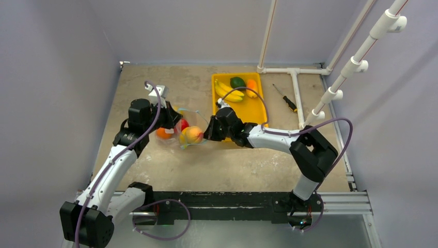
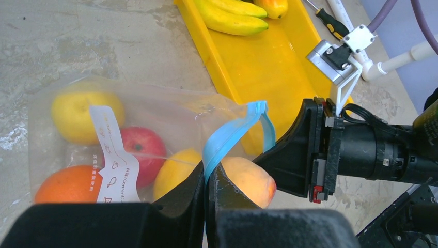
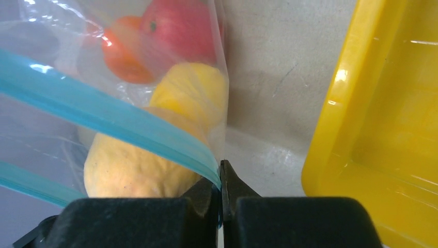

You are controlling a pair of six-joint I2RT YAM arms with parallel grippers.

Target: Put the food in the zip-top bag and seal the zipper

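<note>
The clear zip bag (image 2: 170,98) lies with its blue-edged mouth gaping beside the tray. Inside it are a peach (image 2: 248,178), a red fruit (image 2: 143,155), an orange (image 2: 69,186) and yellow fruits; the peach sits right at the mouth. My left gripper is shut on one part of the blue zipper rim (image 2: 232,137). At the mouth's corner, my right gripper is shut on the other end of the rim, where the blue strip (image 3: 155,137) runs between its fingertips. Its tips are partly hidden behind the peach in the left wrist view.
A yellow tray (image 1: 253,111) stands to the right, holding bananas (image 1: 230,92), a green fruit (image 1: 237,82) and an orange-yellow fruit (image 1: 252,87). A screwdriver (image 1: 287,101) and white pipes (image 1: 297,98) lie beyond it. The front of the table is clear.
</note>
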